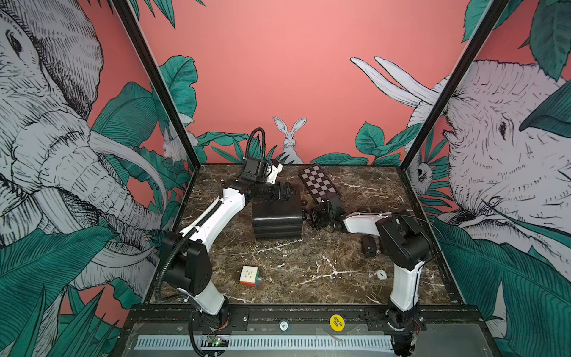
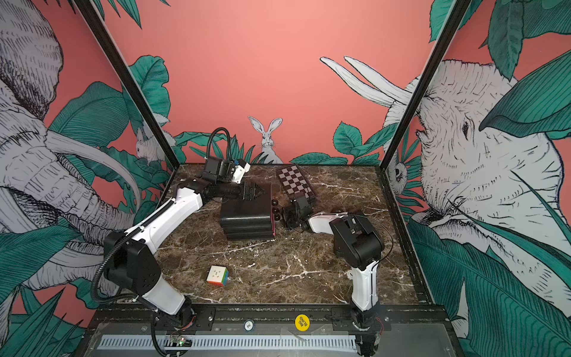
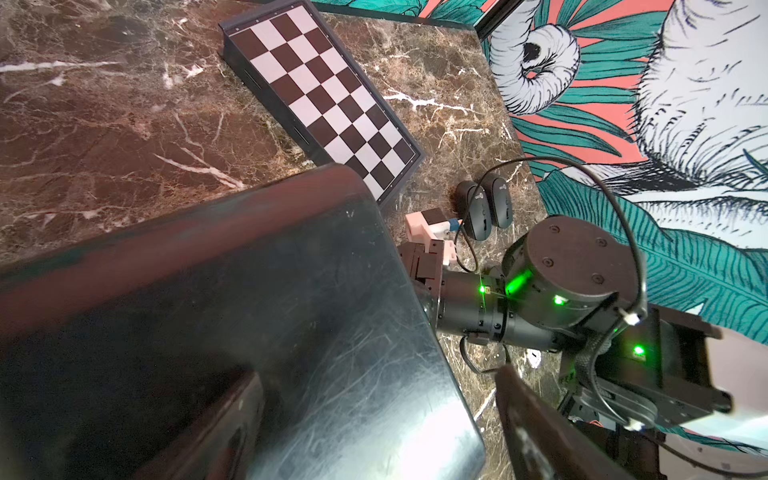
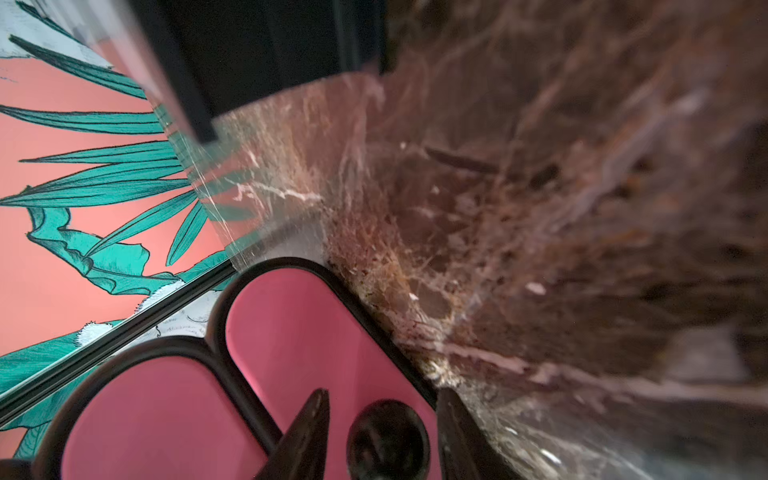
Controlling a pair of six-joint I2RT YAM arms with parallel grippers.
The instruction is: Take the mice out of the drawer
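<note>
A glossy black drawer unit (image 1: 277, 220) stands mid-table, its pink drawer fronts (image 4: 296, 344) facing right with round black knobs. No opened drawer shows; the inside is hidden. My right gripper is part open at one front, a black knob (image 4: 388, 441) between its fingers with gaps visible at both sides. Over the unit's top, my left gripper (image 1: 289, 191) has its fingers spread, and only the black top (image 3: 344, 320) shows between them. Two dark mice (image 3: 473, 211) lie side by side on the table to the right; the right arm covers one in the top left view.
A checkered board (image 1: 319, 183) lies behind and right of the unit. A puzzle cube (image 1: 249, 275) sits at the front left, and a small pale disc (image 1: 381, 275) at the front right. The front middle of the table is clear.
</note>
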